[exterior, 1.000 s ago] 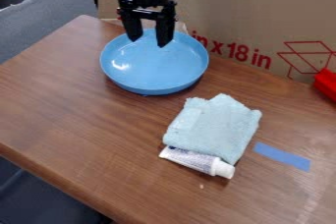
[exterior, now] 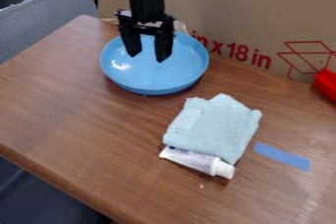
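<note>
My black gripper (exterior: 147,47) hangs over the back half of a blue round plate (exterior: 157,76), its two fingers apart and nothing between them. Toward the front right, a folded pale blue cloth (exterior: 213,123) lies on the wooden table (exterior: 79,110). A white tube (exterior: 197,161) lies against the cloth's front edge.
A cardboard box (exterior: 250,7) stands along the back. A red object (exterior: 325,84) sits at the right edge, a blue strip (exterior: 281,154) right of the cloth. A grey padded surface (exterior: 39,22) borders the left. The table's left and front are clear.
The gripper has come down lower over the blue plate since a second ago. The plate, cloth and tube are unmoved.
</note>
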